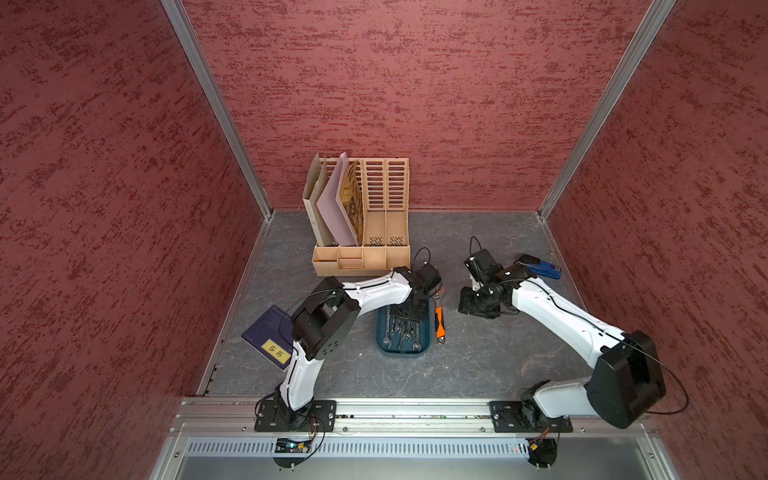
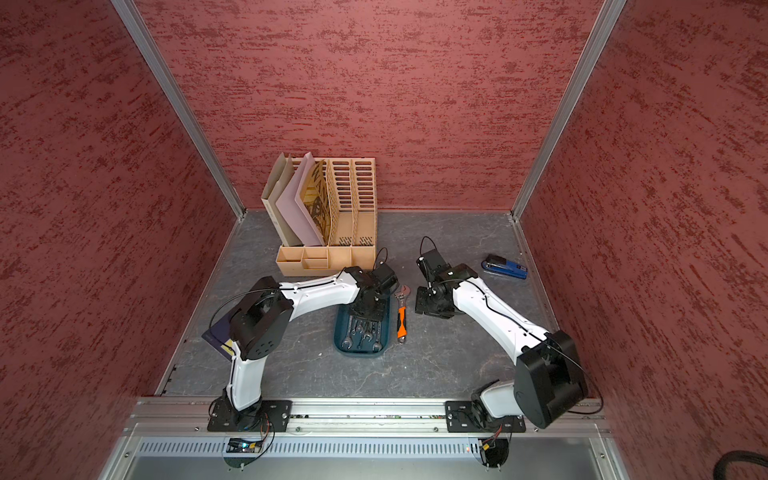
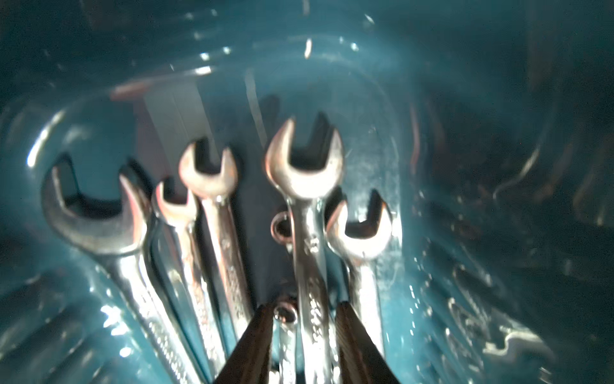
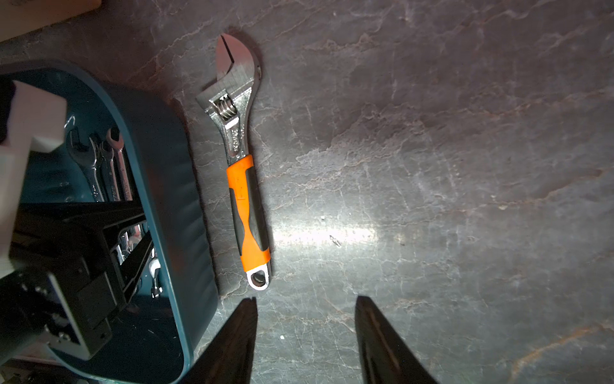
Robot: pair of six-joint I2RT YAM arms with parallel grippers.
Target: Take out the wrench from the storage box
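Several silver wrenches lie in a dark teal storage box point(image 1: 404, 353) at the table's middle. My left gripper is down inside the box, open. In the left wrist view its fingertips flank the shaft of a central wrench point(image 3: 305, 192), and a smaller ring-ended wrench point(image 3: 286, 345) also shows between them. Whether the fingers touch any metal cannot be told. Beside the box, on the table, lies an orange-handled adjustable wrench point(image 4: 248, 204). My right gripper stands open to the right of it, nothing between its fingers.
Behind the box stands a wooden organizer point(image 1: 376, 257) with folders. A dark blue book point(image 1: 268, 336) lies at the left, partly under the left arm. A blue stapler point(image 2: 504, 266) rests at the back right. The table's front right is clear.
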